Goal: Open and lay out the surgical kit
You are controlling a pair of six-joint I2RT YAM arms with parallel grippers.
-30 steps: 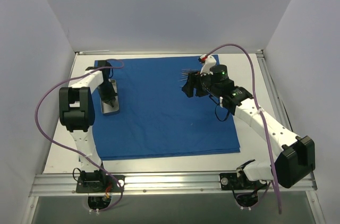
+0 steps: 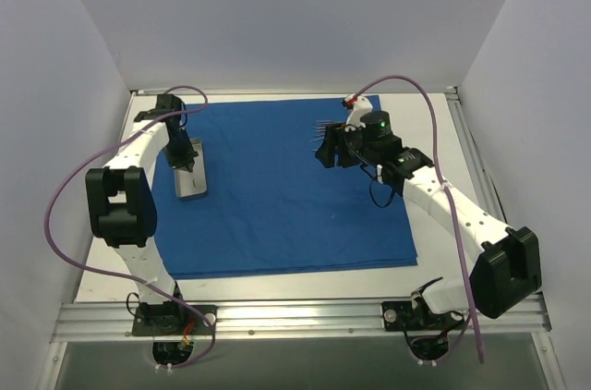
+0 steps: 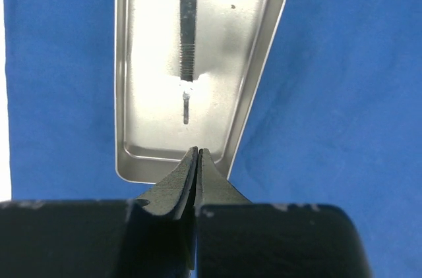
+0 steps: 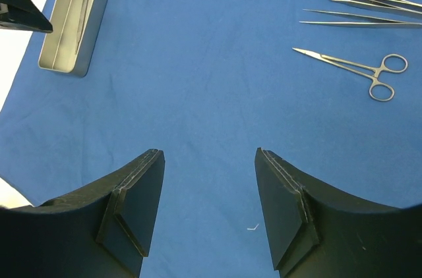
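Observation:
The metal tray (image 2: 192, 185) lies on the left of the blue cloth (image 2: 268, 205), holding one slender instrument (image 3: 188, 34). My left gripper is above the tray's near end, its tips together; nothing clearly shows between them. My right gripper hangs over the cloth at the right, open and empty. Beyond it in the right wrist view lie scissor-like forceps (image 4: 349, 66) and several tweezers (image 4: 369, 18) laid side by side.
The middle and front of the cloth are clear. A white table margin (image 2: 120, 261) surrounds the cloth, with grey walls at the back and both sides.
My left arm has risen and shifted left over the tray. The right arm has moved very slightly.

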